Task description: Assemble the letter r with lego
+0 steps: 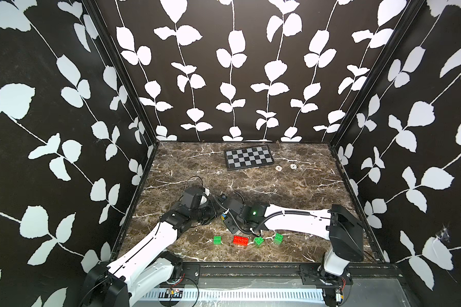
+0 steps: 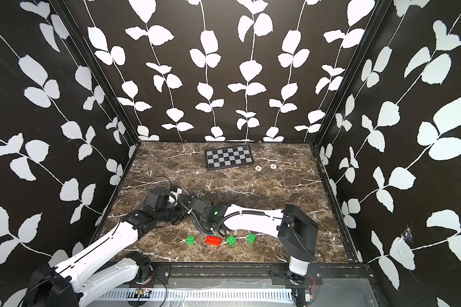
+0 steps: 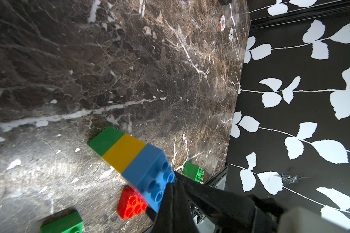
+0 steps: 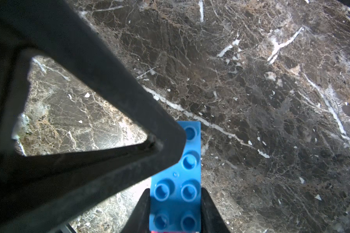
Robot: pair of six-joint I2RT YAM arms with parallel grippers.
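A joined stack of a green brick (image 3: pixel 106 140), a yellow brick (image 3: pixel 124 152) and a studded blue brick (image 3: pixel 143 166) is held above the table. A reddish edge shows under the blue one. My right gripper is shut on the blue brick, one finger on each side. My left gripper is shut, its tips against or very near the blue brick's studded face; I see nothing between them. In the right wrist view, a large black left finger (image 4: pixel 159 136) overlaps the blue brick. From the top left view, the arms hide most of the stack.
Loose on the table's front part lie a green brick (image 1: pixel 217 240), a red brick (image 1: pixel 240 240) and two more green bricks. A checkered board (image 1: pixel 249 157) and two small round pieces sit at the back. The middle of the table behind the arms is bare.
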